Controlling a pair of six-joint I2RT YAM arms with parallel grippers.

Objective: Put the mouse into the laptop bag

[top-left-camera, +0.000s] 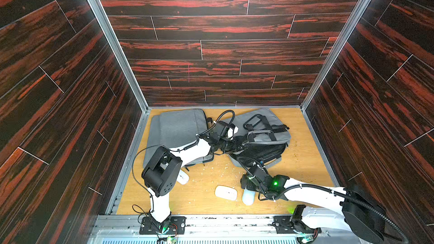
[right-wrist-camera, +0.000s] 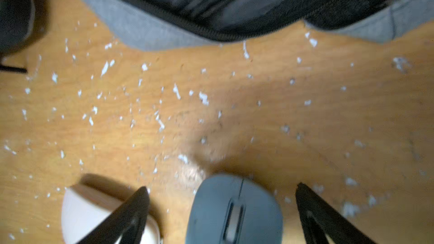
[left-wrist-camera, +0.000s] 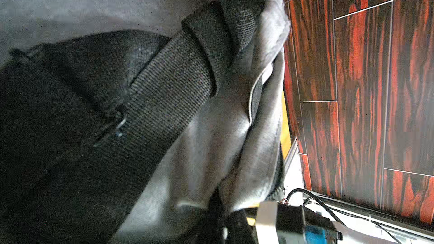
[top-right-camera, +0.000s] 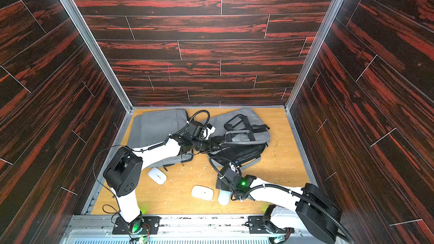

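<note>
The grey laptop bag (top-left-camera: 271, 137) lies at the back right, its black mouth (top-left-camera: 260, 153) gaping toward the front. A blue-grey mouse (right-wrist-camera: 235, 217) rests on the table in front of it. My right gripper is open, with one finger (right-wrist-camera: 131, 214) on each side of that mouse; the lower ends are out of view. My left gripper (top-left-camera: 236, 146) is at the left end of the bag's mouth, shut. Bag cloth (left-wrist-camera: 199, 171) and a black strap (left-wrist-camera: 149, 122) fill its wrist view, so I cannot tell whether fabric is pinched.
A white mouse (top-left-camera: 226, 193) lies just left of the blue-grey one, close to my right gripper's finger. Another white mouse (top-right-camera: 157, 175) sits by the left arm. A second grey bag (top-left-camera: 176, 128) covers the back left. Bare table (top-left-camera: 307, 162) shows at the right.
</note>
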